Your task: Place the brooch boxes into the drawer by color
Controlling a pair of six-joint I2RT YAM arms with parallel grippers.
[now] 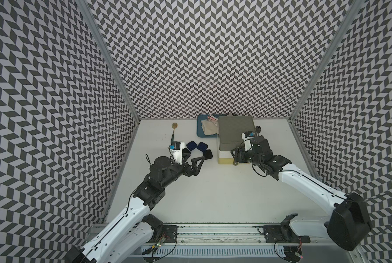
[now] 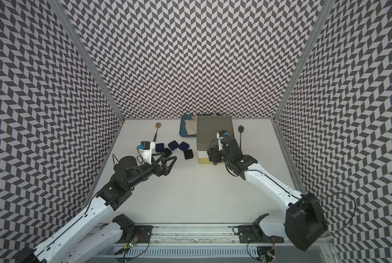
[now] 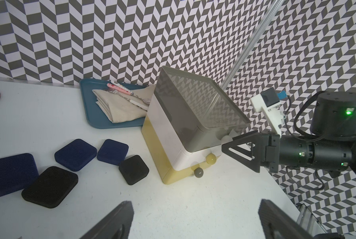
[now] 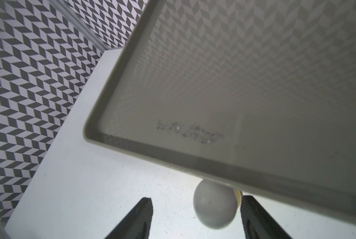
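Note:
Blue brooch boxes (image 3: 75,154) and black ones (image 3: 49,186) lie flat on the table, left of a stacked drawer unit (image 3: 174,119) with grey top, white and yellow levels and round knobs. My right gripper is open at the front of the grey top level, with the white knob (image 4: 214,203) between its open fingers, nearer the right one. My left gripper stands open above the table, in front of the boxes, with nothing between its fingers.
A blue tray (image 3: 94,115) with cloth and cutlery sits behind the boxes. Long-handled spoons lie at both sides of the table (image 1: 196,197), whose front middle is clear.

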